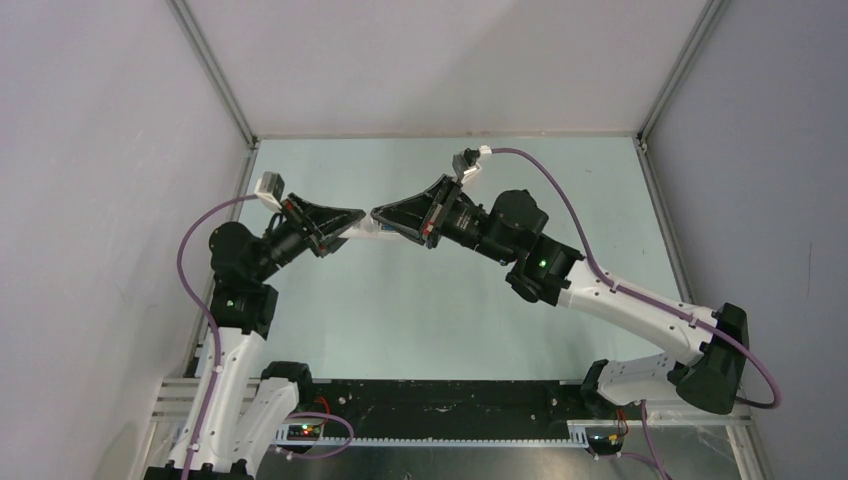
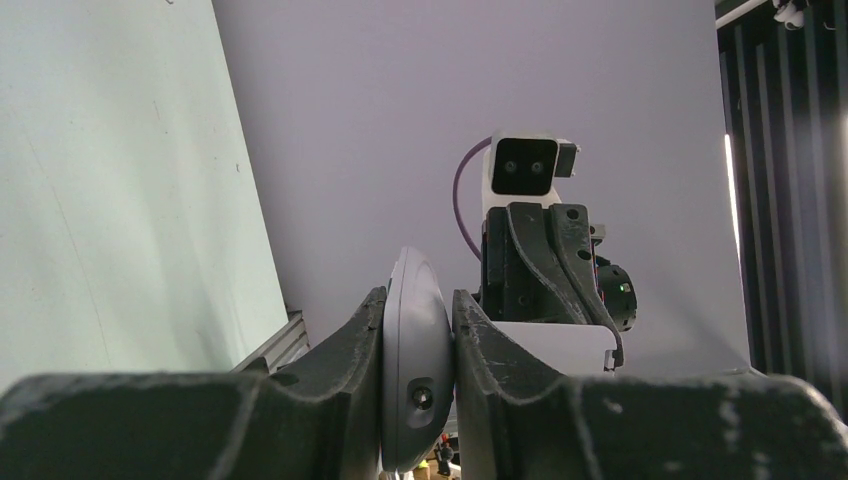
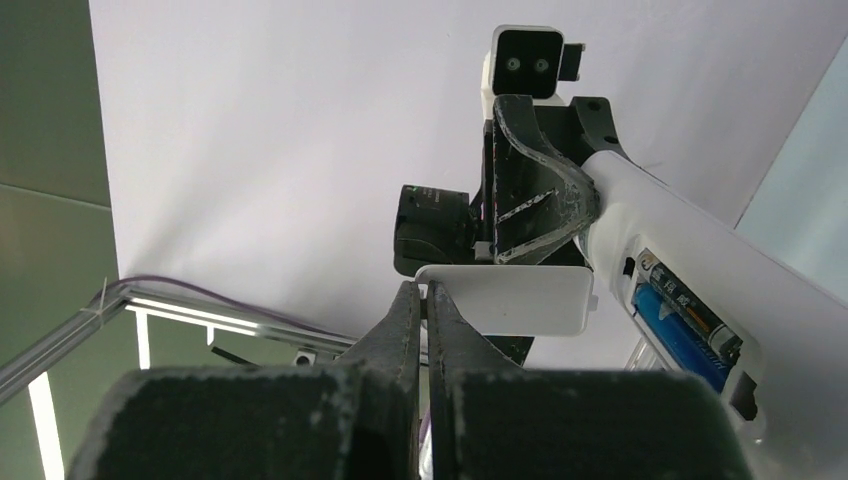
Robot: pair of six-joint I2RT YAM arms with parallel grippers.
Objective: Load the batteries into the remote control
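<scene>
My left gripper is shut on the white remote control (image 2: pixel 417 362), held above the table. In the right wrist view the remote's open compartment shows two batteries (image 3: pixel 680 320), one dark and one blue, lying side by side. My right gripper is shut at the tips on a small white battery cover (image 3: pixel 510 298), held beside the compartment, on its left in that view. In the top view the two grippers (image 1: pixel 376 218) nearly meet, hiding much of the remote.
The pale table (image 1: pixel 450 320) is clear beneath the arms. Walls (image 1: pixel 100 200) and metal rails stand at both sides and the back; a dark strip runs along the front edge.
</scene>
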